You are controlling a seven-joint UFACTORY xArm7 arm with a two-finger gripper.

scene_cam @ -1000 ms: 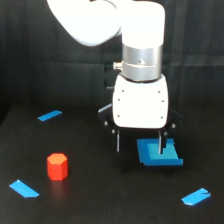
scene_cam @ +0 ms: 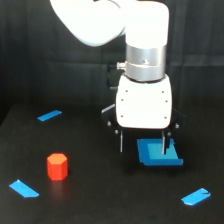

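My gripper point(scene_cam: 143, 143) hangs under the white hand point(scene_cam: 144, 103), right of the middle of the view. Its two thin fingers stand wide apart, with dark background and part of the blue piece showing between them. Just behind or below the right finger is a blue square piece point(scene_cam: 159, 158), perhaps a shallow tray, partly covered by the hand and that finger. Well off to the left, a small orange-red block point(scene_cam: 57, 166) sits alone on the dark table, clear of the gripper.
Blue tape strips mark the table at the far left point(scene_cam: 50, 115), front left point(scene_cam: 24, 188) and front right point(scene_cam: 196, 197). Between the red block and the gripper the dark surface looks clear.
The hand and its fingers have shifted slightly to the right. The red block and the blue piece have stayed where they were.
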